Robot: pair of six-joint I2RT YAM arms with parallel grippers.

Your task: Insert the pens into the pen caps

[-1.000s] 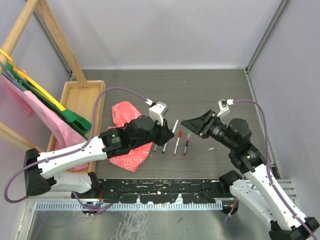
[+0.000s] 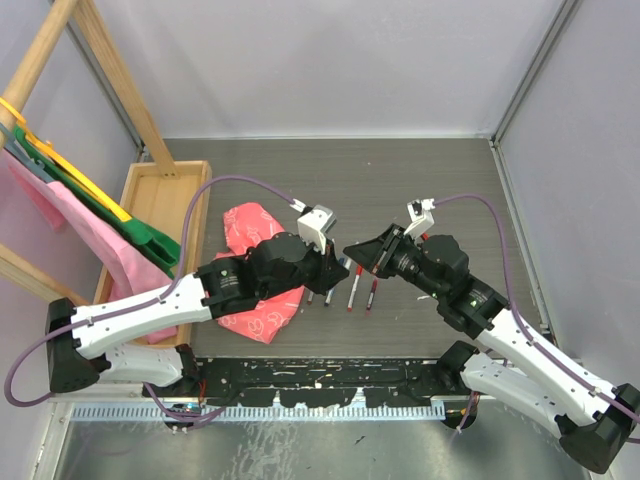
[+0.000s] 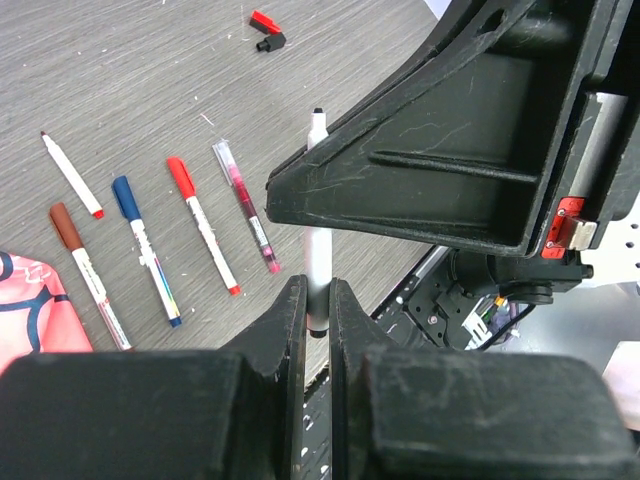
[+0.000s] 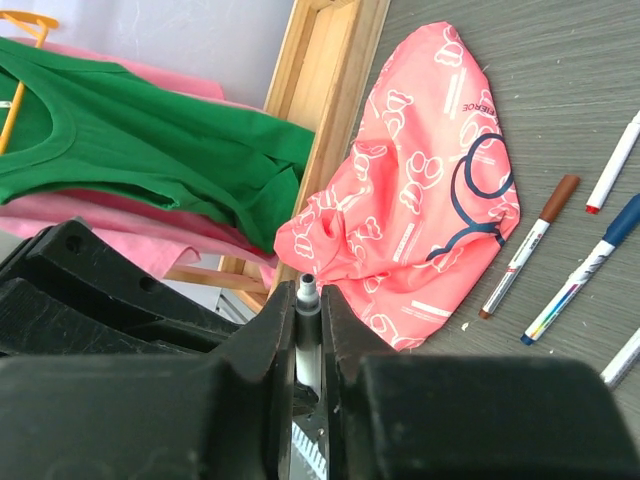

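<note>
A white uncapped pen stands lengthwise up the left wrist view, its dark tip at the top and a black end at the bottom. My left gripper is shut on its lower part. Across the pen's upper part lies my right gripper, seen in its own view shut on the same white pen. From above, left gripper and right gripper meet tip to tip, hiding most of the pen. A red cap and a black cap lie on the table.
On the table lie a white pen with a red end, a brown pen, a blue pen, a red pen and a pink-red pen. A pink cloth is left of them. The far table is clear.
My right gripper has come in from the right, up against the left one, and its fingers have closed on the pen. The left arm has stayed in place.
</note>
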